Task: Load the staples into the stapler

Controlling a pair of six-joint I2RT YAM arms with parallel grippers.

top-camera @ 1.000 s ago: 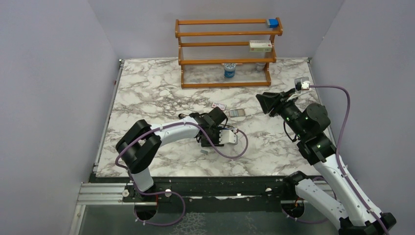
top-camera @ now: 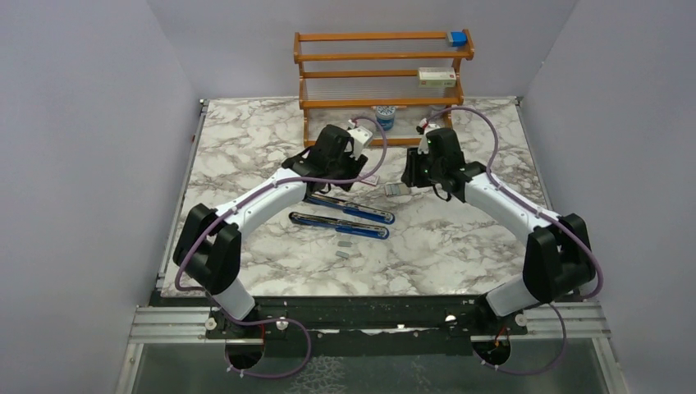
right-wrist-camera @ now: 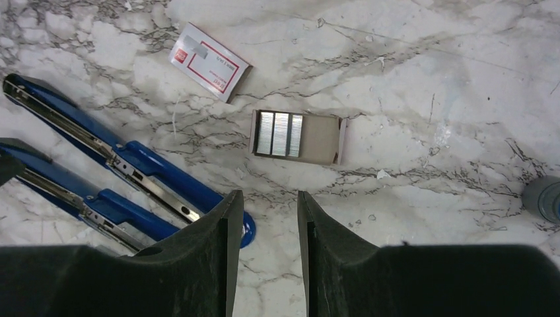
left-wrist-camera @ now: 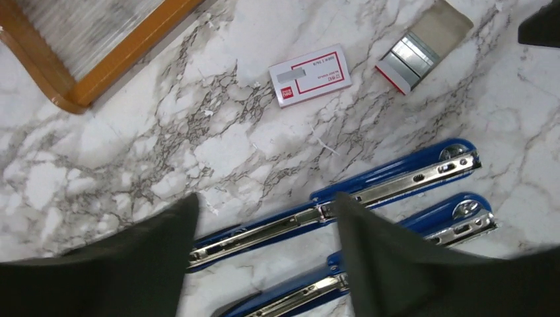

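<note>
Two blue staplers lie folded open side by side, the farther stapler [top-camera: 361, 213] and the nearer stapler [top-camera: 361, 231], metal channels facing up. An open staple tray [right-wrist-camera: 319, 139] holds several silver staple strips [right-wrist-camera: 280, 134] at one end. Beside it lies a white and red staple box cover [left-wrist-camera: 310, 76]. Over the far stapler, my left gripper has its blurred fingers apart, only tabletop and stapler showing between them. My right gripper is open above the table beside the tray, nothing between its fingers.
Small grey loose staple strips [top-camera: 342, 254] lie in front of the nearer stapler. A wooden rack [top-camera: 378, 143] stands at the back, with a blue cup [top-camera: 384, 120] in its lower part and a white box [top-camera: 437, 78] higher up. The table's front right is clear.
My left gripper has moved back, away from the front staplers, uncovering them. My right arm has come in leftward toward the tray and the middle of the table.
</note>
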